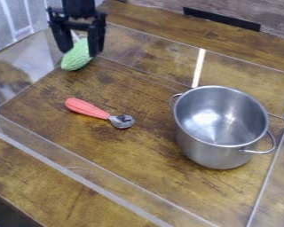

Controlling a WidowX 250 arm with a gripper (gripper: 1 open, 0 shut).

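Note:
My black gripper point(78, 44) is at the upper left, open, its fingers hanging above and around a green bumpy vegetable point(74, 59) that lies on the wooden table. Whether the fingers touch it I cannot tell. A red-handled spoon point(89, 108) with a metal bowl lies near the middle left. A large steel pot point(220, 147) with two side handles stands empty at the right.
The wooden table point(121, 177) has clear room in the front and at the back right. Clear transparent edges run along the left and right sides, and pale tape strips mark the tabletop.

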